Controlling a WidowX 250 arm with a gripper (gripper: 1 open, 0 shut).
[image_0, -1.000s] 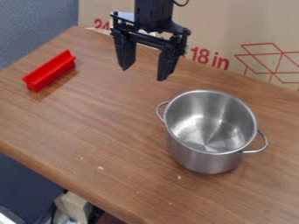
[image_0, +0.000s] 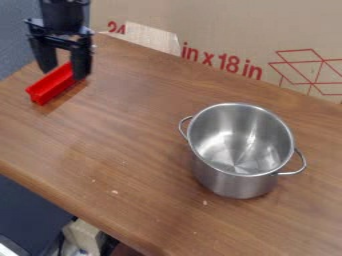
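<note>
A red bar-shaped object (image_0: 48, 88) lies at the upper left of the wooden table (image_0: 134, 170). My black gripper (image_0: 62, 62) is open directly over it, its fingers at either side of the upper part of the object, partly hiding it; whether they touch it cannot be told. A steel pot (image_0: 238, 160) with two handles stands on the right half of the table, empty.
A cardboard box (image_0: 287, 50) with red printing stands along the back edge. The middle and front of the table are clear. The table's left edge borders a blue-grey area.
My gripper has moved from above the back middle of the table left and down to the red object. The red object and pot look unmoved.
</note>
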